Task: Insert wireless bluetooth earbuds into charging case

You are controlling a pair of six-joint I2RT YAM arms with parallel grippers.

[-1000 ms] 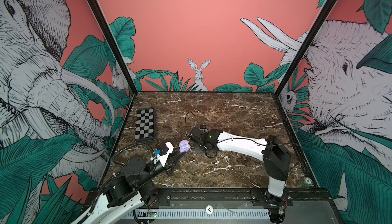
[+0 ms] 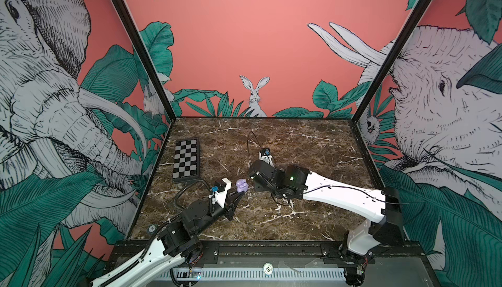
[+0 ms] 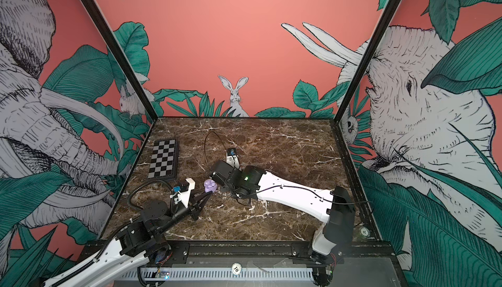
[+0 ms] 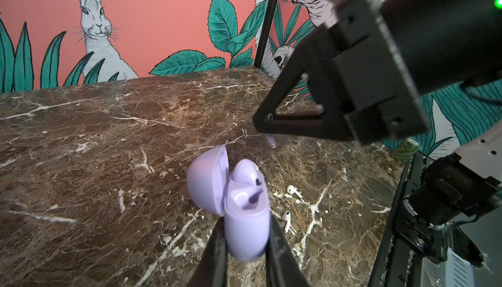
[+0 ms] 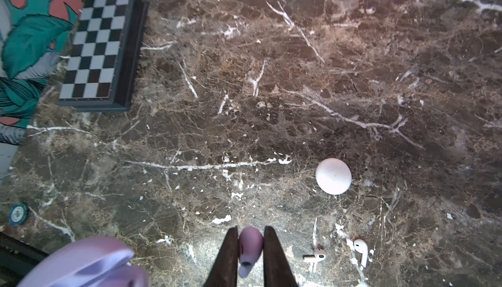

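Observation:
My left gripper is shut on an open lilac charging case, lid raised, holding it upright above the marble table; one earbud top shows in one slot, the other slot looks empty. My right gripper is shut on a lilac earbud, held beside and above the case, apart from it; in the left wrist view the earbud's stem hangs under the black fingers. In the top views the right gripper's tips are largely hidden by its arm.
White earbuds and a white round case lie on the table below the grippers. A checkered board sits at the left. The back of the table is clear.
Both arms have moved right in the top left view, the right one more, its wrist also shifting and its elbow swinging outward. The case has moved slightly right with my left gripper.

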